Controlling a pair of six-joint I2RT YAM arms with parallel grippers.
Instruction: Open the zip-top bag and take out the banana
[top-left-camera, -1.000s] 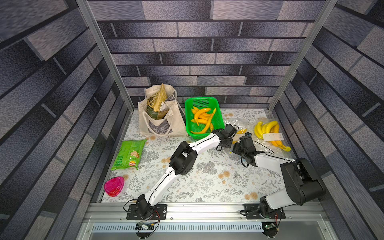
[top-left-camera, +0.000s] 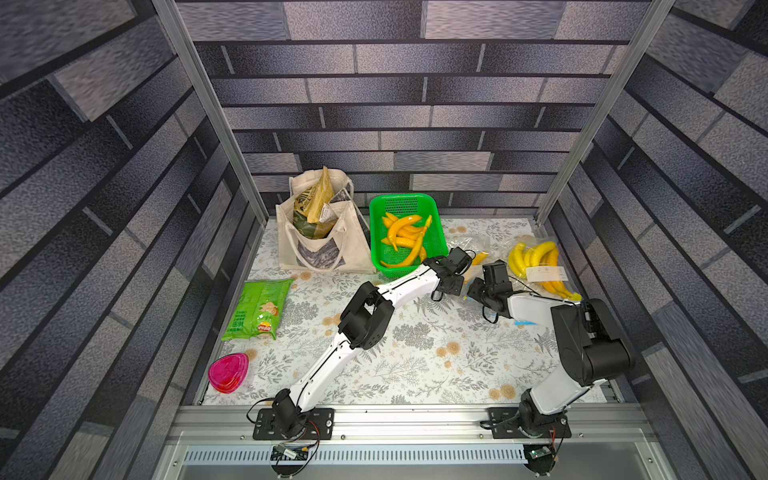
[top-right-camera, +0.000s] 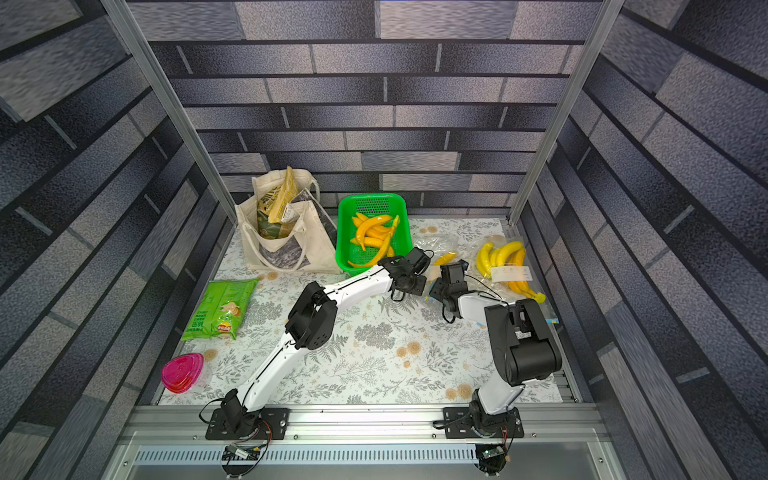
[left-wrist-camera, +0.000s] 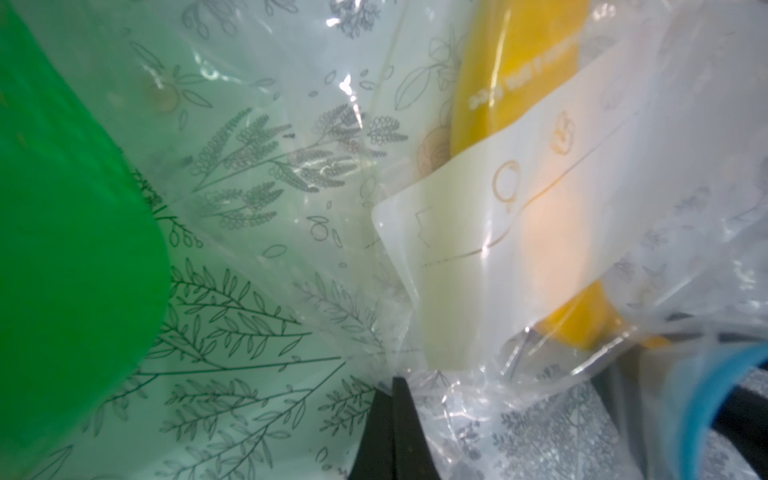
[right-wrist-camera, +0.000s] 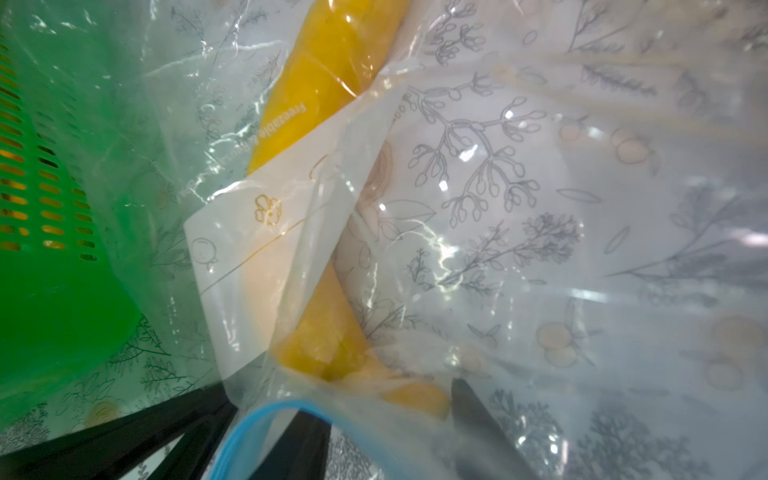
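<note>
The clear zip top bag (right-wrist-camera: 576, 240) lies flat beside the green basket, one yellow banana (right-wrist-camera: 328, 80) inside, partly covered by the white label (right-wrist-camera: 240, 256). Its blue zip edge (right-wrist-camera: 276, 409) bulges up in a loop, so the mouth looks parted there. At the bag's lower corner my left gripper is shut, with film right at its tips; whether any is pinched does not show. My right gripper is open at the mouth, around the banana's stem end. One finger (right-wrist-camera: 484, 432) shows greyed through film, the other (right-wrist-camera: 300, 448) is partly behind the blue edge.
The green basket (top-left-camera: 376, 240) of bananas stands close by my left gripper. Right of the bag lies another bag of bananas (top-left-camera: 546, 268). A tote bag (top-left-camera: 344, 240), green snack packet (top-left-camera: 260, 308) and pink-lidded container (top-left-camera: 229, 373) sit left. The front middle is clear.
My right gripper has moved slightly up and away from the front edge, and its arm has swung leftward. The blue strip beneath it now shows more. My left arm has stayed still.
</note>
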